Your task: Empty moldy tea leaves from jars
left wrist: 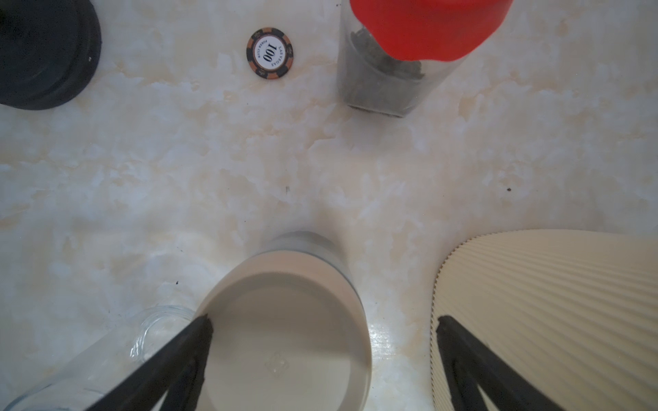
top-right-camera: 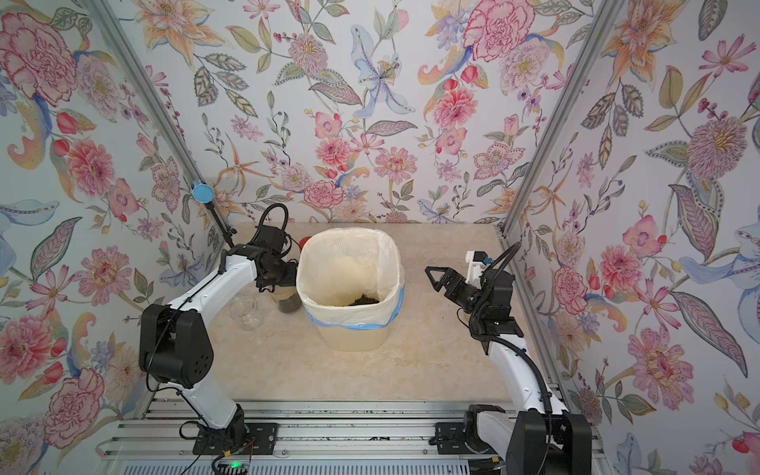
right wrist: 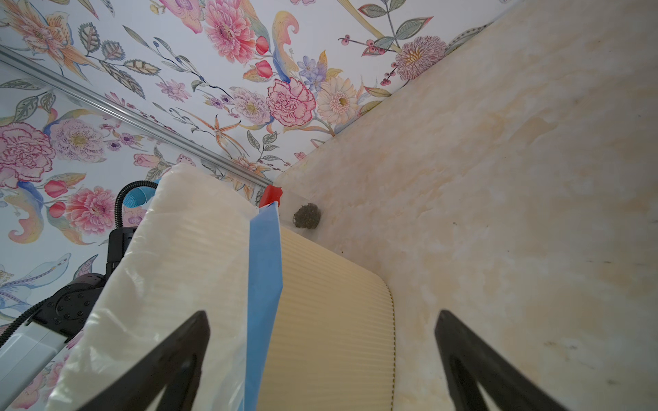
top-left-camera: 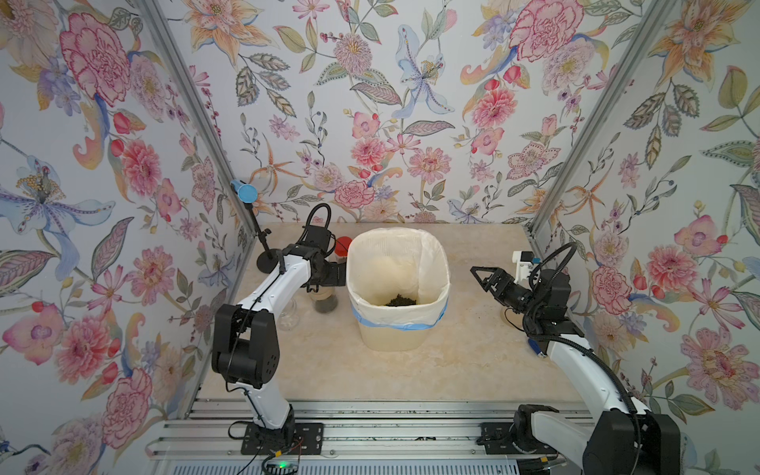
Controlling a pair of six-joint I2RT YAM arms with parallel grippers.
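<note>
A cream bin [top-left-camera: 396,336] with a white liner stands mid-table, dark leaves [top-left-camera: 400,301] on its bottom. My open left gripper hovers over a lidded jar [left wrist: 284,342] left of the bin. A clear empty-looking jar [left wrist: 116,363] lies or stands beside that one; which, I cannot tell. Behind them a red-lidded jar [left wrist: 404,85] holds dark contents. My right gripper [top-left-camera: 487,281] hangs open in the air right of the bin, nothing between its fingers.
A black lamp base [left wrist: 41,54] and a poker chip [left wrist: 269,53] are at the back left. Bare table [top-left-camera: 475,348] surrounds the bin's right side.
</note>
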